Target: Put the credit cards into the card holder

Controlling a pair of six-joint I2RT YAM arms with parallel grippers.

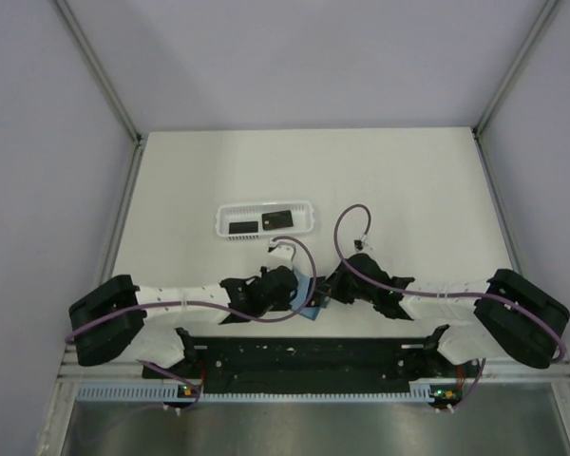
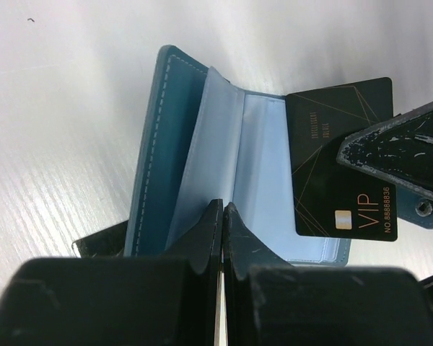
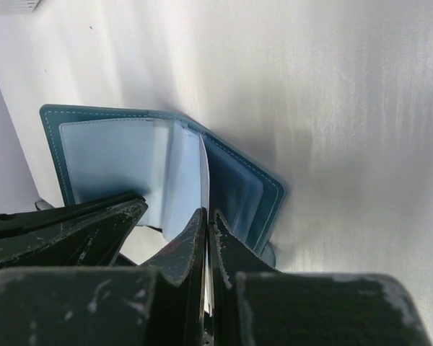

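An open teal card holder point(image 2: 159, 144) with pale inner sleeves lies at the table's front middle, between my grippers. A black VIP card point(image 2: 332, 209) is held by my right gripper over its right part in the left wrist view; another dark card point(image 2: 105, 241) is partly visible at its lower left. My left gripper is shut over the holder, with no card visible between its fingers. My right gripper is shut at the holder, its tips holding the VIP card, seen edge-on in the right wrist view.
A white tray point(image 1: 304, 218) with two black cards stands behind the grippers. The table point(image 1: 408, 171) is clear at the back and sides. Both arms crowd the front middle.
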